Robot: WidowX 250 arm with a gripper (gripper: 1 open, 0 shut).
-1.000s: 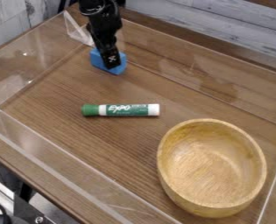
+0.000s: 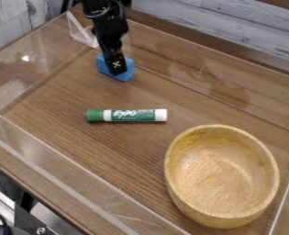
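Note:
The black gripper point(image 2: 114, 57) reaches down from the top left of the camera view, open, its fingertips at a small blue block point(image 2: 119, 72), partly covering it. Whether the fingers touch the block is hard to tell. A green-and-white EXPO marker point(image 2: 126, 116) lies sideways on the wooden table point(image 2: 73, 151), below the block. A round cream bowl point(image 2: 220, 174) sits at the lower right.
The middle and right of the table are clear apart from the marker and bowl. A raised edge runs along the back right, and dark items are visible beyond the table's lower-left corner.
The gripper has shifted very slightly over the blue block. The marker and bowl have not moved.

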